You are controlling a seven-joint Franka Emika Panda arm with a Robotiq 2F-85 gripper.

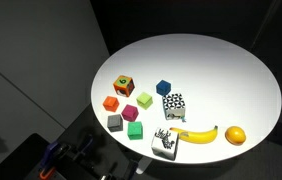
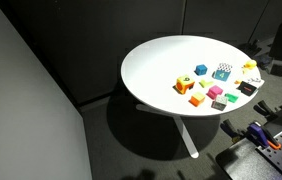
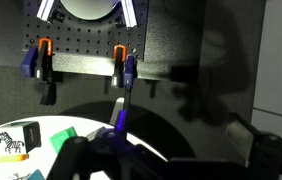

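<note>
My gripper is in the wrist view, its dark fingers (image 3: 265, 155) spread wide apart with dark floor and a bit of the table's edge between them. It hangs off the table's edge, beyond the blocks. On the white round table (image 1: 216, 65) several small cubes are grouped: a red cube (image 1: 111, 103), a magenta cube (image 1: 130, 113), a grey cube (image 1: 115, 123), a green cube (image 1: 135, 130), a lime cube (image 1: 144, 101) and a blue cube (image 1: 163, 88). Larger picture blocks lie among them: an orange-yellow block (image 1: 124, 86), a checkered block (image 1: 174, 106) and a zebra block (image 3: 18, 138).
A banana (image 1: 197, 135) and an orange (image 1: 236, 135) lie at the table's near right. The table's far half is bare. A perforated metal base plate (image 3: 86, 40) with clamps lies beside the table, across a gap of dark floor.
</note>
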